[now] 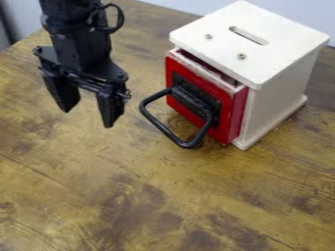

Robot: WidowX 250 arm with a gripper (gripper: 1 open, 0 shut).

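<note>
A white wooden box (275, 88) with a slotted, screwed top stands at the right. Its front has a red door (230, 125) with a black panel and a black looped handle (163, 128) sticking out toward the lower left. The black gripper (84, 98) hangs at the upper left, to the left of the handle and apart from it, its fingers spread open with nothing between them.
The wooden tabletop (131, 206) is bare across the front and left. A pale wall runs along the back edge at the top left.
</note>
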